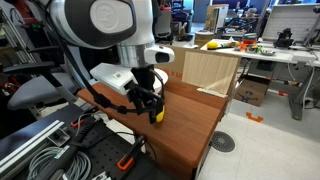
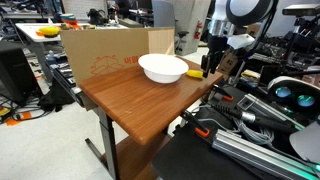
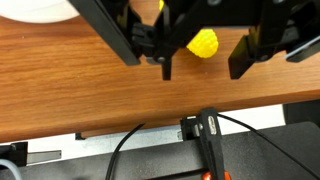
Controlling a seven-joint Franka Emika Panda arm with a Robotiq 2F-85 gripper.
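A yellow object [image 2: 193, 73] lies on the wooden table, close beside the white bowl [image 2: 163, 68]. In exterior view 1 only a small part of the yellow object [image 1: 160, 116] shows, right at the dark fingers. The gripper looks open in the wrist view. Between its blurred fingertips the rounded yellow end is visible, with gaps on both sides. One finger [image 3: 240, 58] is on the right of the yellow end. The rest of the object is hidden or out of frame there. At the wrist view's upper left, part of the bowl [image 3: 35, 10] appears.
A wooden panel [image 2: 105, 52] stands along the table's far side. The table [image 2: 130, 102] has bare room in front of the bowl. Cables [image 1: 55, 160] and black rails lie beside the robot's base, below the table edge.
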